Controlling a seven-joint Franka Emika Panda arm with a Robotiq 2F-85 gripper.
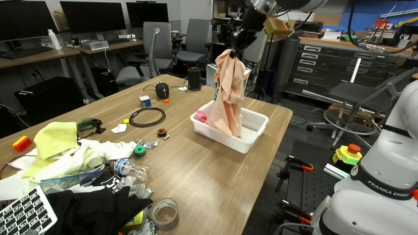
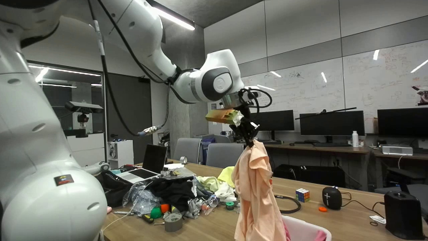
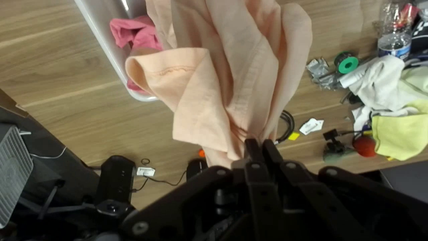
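Observation:
A peach cloth [image 1: 228, 94] hangs long and folded from my gripper [image 1: 233, 54], which is shut on its top end above the white bin [image 1: 250, 143]. In exterior view 1 its lower part reaches down into the bin. The wrist view shows the cloth [image 3: 224, 80] bunched at my gripper's fingertips [image 3: 252, 146], with a loose flap to the left. Pink cloth [image 1: 201, 116] lies in the bin's left end, partly hidden behind the peach one. Exterior view 2 shows the peach cloth [image 2: 256, 188] in front of part of the bin [image 2: 303, 229].
A heap of clothes, with a yellow cloth [image 1: 56, 137], covers the table's left side, near a bottle [image 1: 131, 168] and a tape roll [image 1: 164, 214]. A coiled cable [image 1: 147, 117], puzzle cube [image 1: 145, 101] and speakers [image 1: 162, 90] stand farther back. Bare table lies in front of the bin.

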